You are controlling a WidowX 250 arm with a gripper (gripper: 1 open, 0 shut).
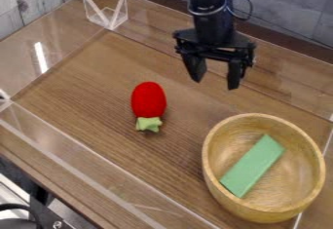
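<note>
My gripper (213, 71) is raised toward the back centre of the wooden table, open, with nothing seen between its dark fingers. A red strawberry-like toy (148, 99) with a green leafy end lies at the left of centre, apart from the gripper and nearer the front. At the lower right a yellow wooden bowl (293, 195) holds a green rectangular block (252, 165).
Bare table (78, 116) spans the left and middle, and clear room also lies to the right of the gripper. The table's edge and a pale wooden wall show at the top left.
</note>
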